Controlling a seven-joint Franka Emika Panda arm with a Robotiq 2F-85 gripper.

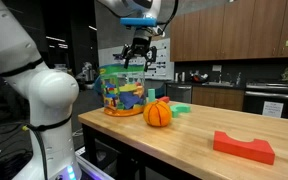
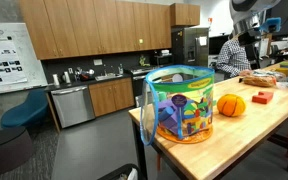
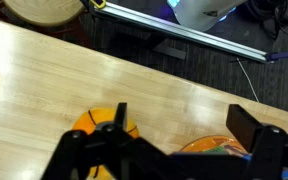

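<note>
My gripper (image 1: 136, 62) hangs over the table in exterior view 1, near the colourful basket. In the wrist view the gripper stands open, its dark fingers wide apart, with bare table showing between them. An orange ball (image 1: 157, 114) rests on the table beside the basket (image 1: 110, 100); a finger partly covers the ball (image 3: 86, 122) in the wrist view. Bright toy-like shapes show on or in the basket (image 2: 165, 116). A red block (image 1: 244, 147) lies apart near the table's front edge.
Green pieces (image 1: 180, 107) lie behind the ball. The wooden table (image 1: 199, 130) is clear between ball and red block. A round stool (image 3: 46, 8) and cables (image 3: 272, 14) are beyond the table's edge.
</note>
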